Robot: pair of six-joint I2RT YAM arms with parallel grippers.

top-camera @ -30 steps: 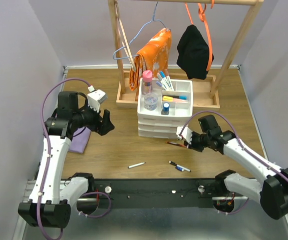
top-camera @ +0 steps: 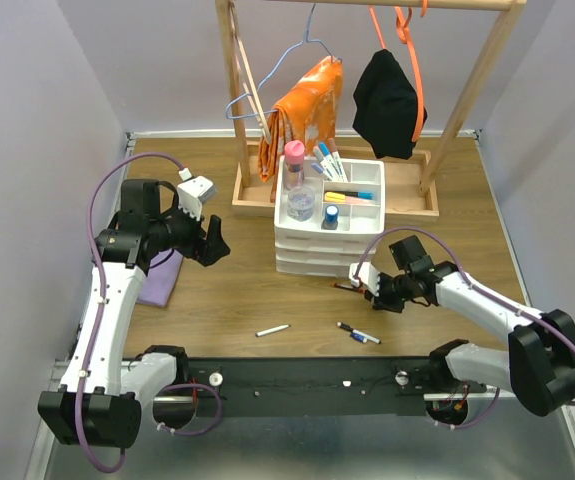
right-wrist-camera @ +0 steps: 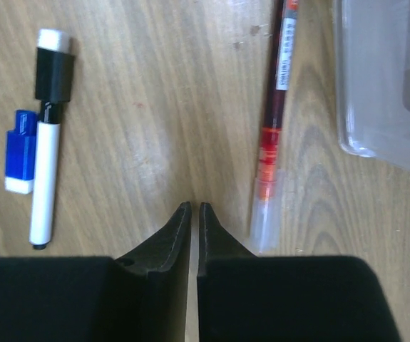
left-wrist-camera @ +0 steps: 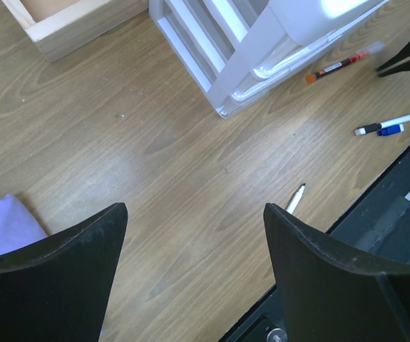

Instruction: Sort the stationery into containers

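Observation:
A dark red pen with a clear cap (right-wrist-camera: pixel 272 114) lies on the table beside the white drawer unit (top-camera: pixel 305 262). Just left of that cap, in the right wrist view, my right gripper has a narrow gap between its fingertips and nothing in it. Farther left are a white marker with a black cap (right-wrist-camera: pixel 45 171) and a short blue marker (right-wrist-camera: pixel 21 149), side by side. Another white marker (top-camera: pixel 273 330) lies alone near the front edge. My left gripper hangs wide open and empty over bare table.
On the drawer unit, a white organizer holds several pens (top-camera: pixel 329 160), a blue bottle (top-camera: pixel 330 217) and a pink-capped bottle (top-camera: pixel 300 203). Behind stands a wooden rack (top-camera: pixel 459 100) with an orange cloth (top-camera: pixel 307 105) and a black one. Purple cloth (top-camera: pixel 161 280) lies left; centre-left table is clear.
My right gripper has shifted a little left and toward the front edge, near the red pen. The left arm has barely moved, and the pens lie where they were.

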